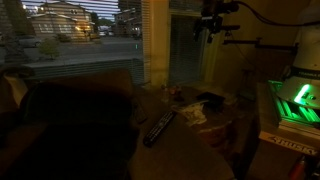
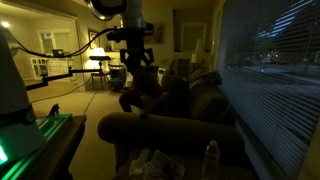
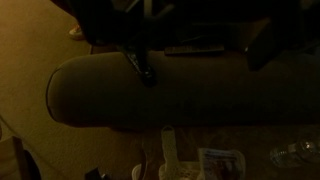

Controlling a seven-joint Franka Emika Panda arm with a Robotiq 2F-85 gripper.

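Observation:
A long dark remote control (image 1: 158, 128) lies on the rounded sofa arm (image 1: 185, 150) in exterior view 1. High above and beyond it, near the window, hangs my gripper (image 1: 205, 32). In exterior view 2 the gripper (image 2: 133, 62) is also up in the air, over the sofa arm (image 2: 165, 132). Looking down in the wrist view, I see the sofa arm (image 3: 110, 90) below the open fingers (image 3: 139, 65). A dark flat thing (image 3: 195, 49) shows between them, too dim to identify. Nothing appears held.
A clear bottle (image 2: 211, 160) stands beyond the sofa arm, near clutter including a clear package (image 3: 222, 163). Window blinds (image 2: 270, 80) run along one side. The room is very dark, hiding much of the sofa seat.

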